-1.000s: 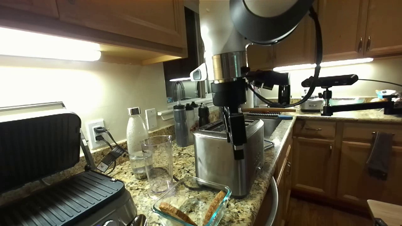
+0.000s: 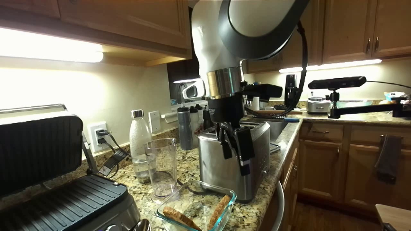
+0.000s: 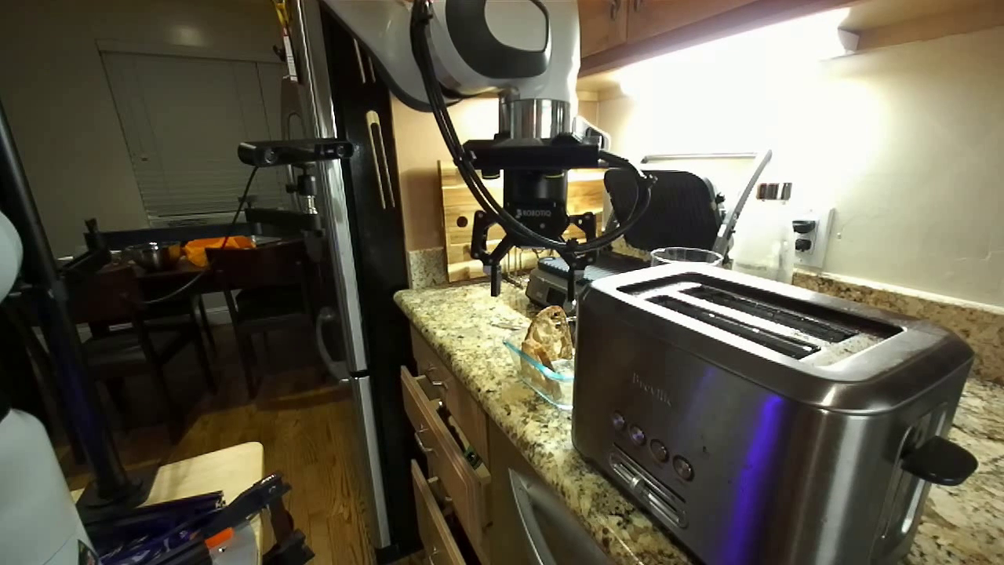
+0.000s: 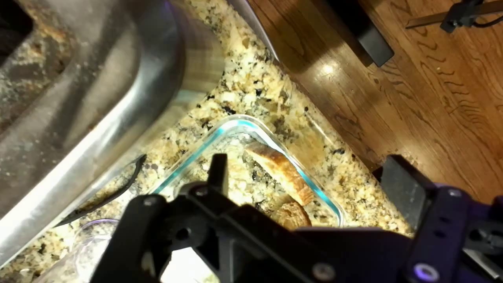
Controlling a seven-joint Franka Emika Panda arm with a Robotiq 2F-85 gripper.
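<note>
My gripper (image 3: 533, 282) hangs open above the counter in front of the toaster, with nothing between its fingers. Two bread slices stand in the clear glass dish; in exterior view 1 one slice (image 2: 218, 211) leans at the dish's right side, the other (image 2: 181, 218) at its left. The glass dish (image 4: 325, 200) lies below the gripper in the wrist view, partly covered by the fingers. Behind the gripper in exterior view 1 is the steel toaster (image 2: 210, 163). Exterior view 2 shows the toaster's (image 3: 649, 405) top slots, with no bread visible in them.
Left of the dish are an open grill (image 2: 77, 200), a clear pitcher (image 2: 161, 165) and a glass bottle (image 2: 139, 142). Several bottles (image 2: 185, 129) stand along the wall. The counter's front edge (image 3: 489, 405) runs close beside the dish and toaster.
The arm has come lower and moved left in exterior view 1, and the gripper has turned so both fingers show. Dish, bread and toaster look unmoved.
</note>
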